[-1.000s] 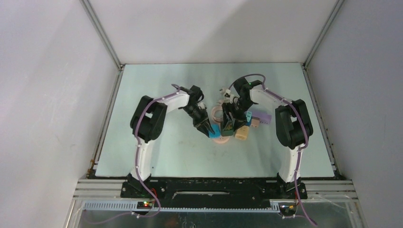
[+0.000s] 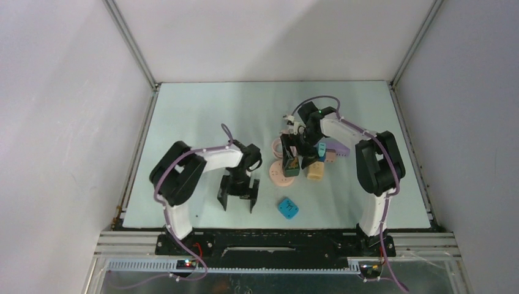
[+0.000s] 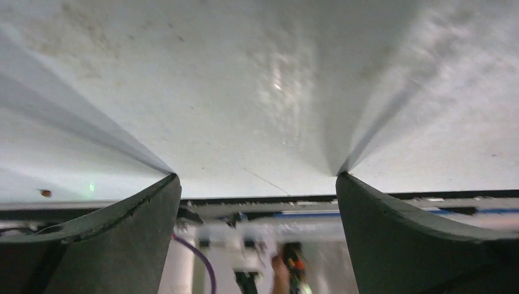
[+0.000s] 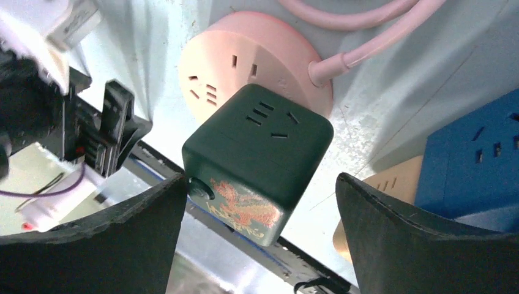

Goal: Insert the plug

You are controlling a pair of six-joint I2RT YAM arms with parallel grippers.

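My right gripper has its fingers either side of a dark green socket cube (image 4: 257, 153); whether it grips it is unclear. The cube has slots on top and sits at a pink round power strip (image 4: 208, 61) with a pink cord, partly covering it. My left gripper stands open over bare table toward the front left, nothing between its fingers. A blue block (image 2: 287, 207) lies apart at the front, right of the left gripper in the top view.
A navy block (image 4: 465, 159), a tan block (image 2: 316, 171) and a purple strip (image 2: 340, 148) crowd the right gripper's side. The table's left and back are clear. The front edge (image 3: 275, 199) shows below the left gripper.
My left gripper has moved from beside the pink power strip toward the front left. The blue block has moved from the power strip to the front of the table. The right arm is nearly still.
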